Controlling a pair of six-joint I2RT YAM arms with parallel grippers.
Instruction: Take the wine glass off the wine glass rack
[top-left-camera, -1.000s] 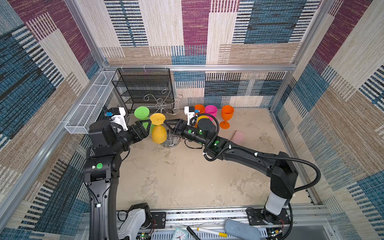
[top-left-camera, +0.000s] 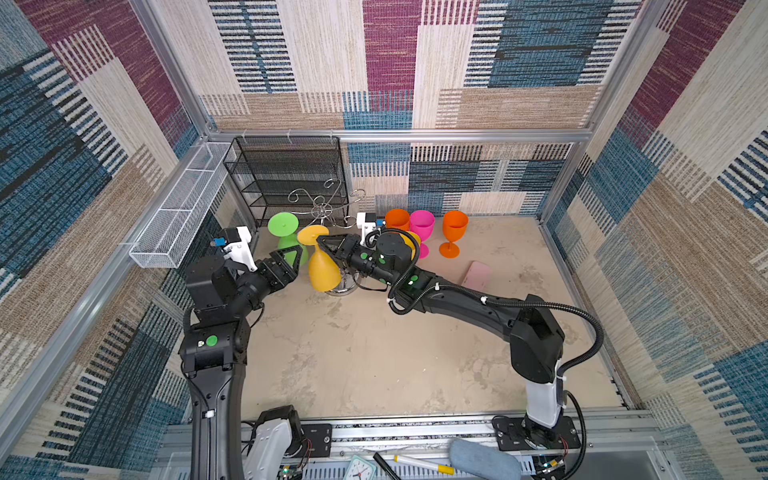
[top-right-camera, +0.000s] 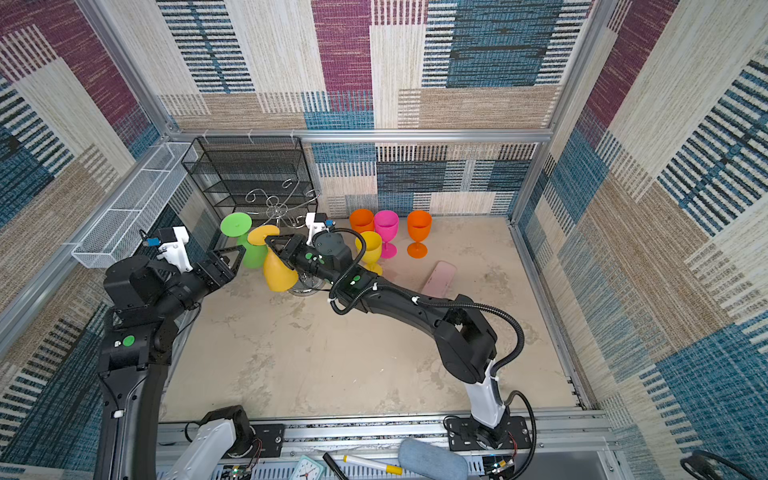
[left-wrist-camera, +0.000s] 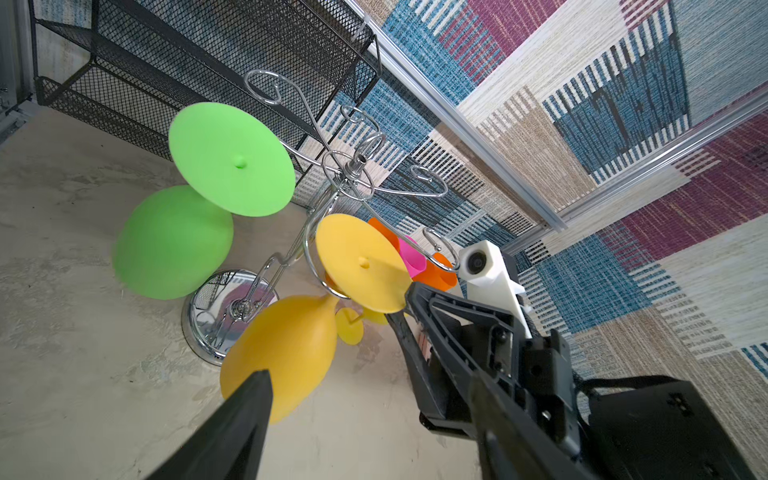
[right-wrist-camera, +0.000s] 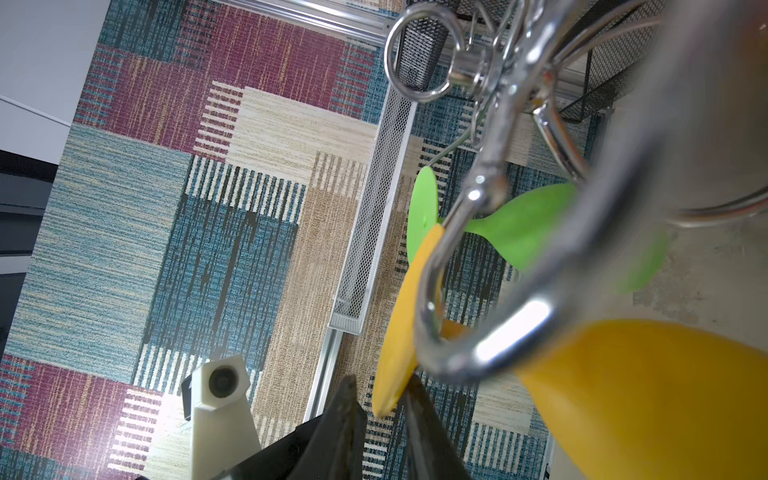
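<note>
The yellow wine glass (top-left-camera: 324, 272) hangs upside down on the chrome rack (left-wrist-camera: 352, 172), its foot (left-wrist-camera: 360, 260) on top. My right gripper (top-left-camera: 324, 244) has its fingertips at the edge of that foot; in the right wrist view they straddle its lower edge, part open, and whether they grip cannot be told. My left gripper (top-left-camera: 292, 256) stands open to the left of the yellow glass, nothing between its fingers. A green glass (left-wrist-camera: 172, 240) hangs on the rack's left side.
Orange glasses (top-left-camera: 454, 228), a pink glass (top-right-camera: 386, 228) and another yellow glass (top-right-camera: 369, 248) stand behind my right arm. A pink block (top-left-camera: 476, 274) lies right. A black mesh shelf (top-left-camera: 284, 160) is at the back; the front table is clear.
My right gripper has moved left and back onto the yellow glass's foot. The glass has shifted and tilted slightly. The left arm has shifted slightly right.
</note>
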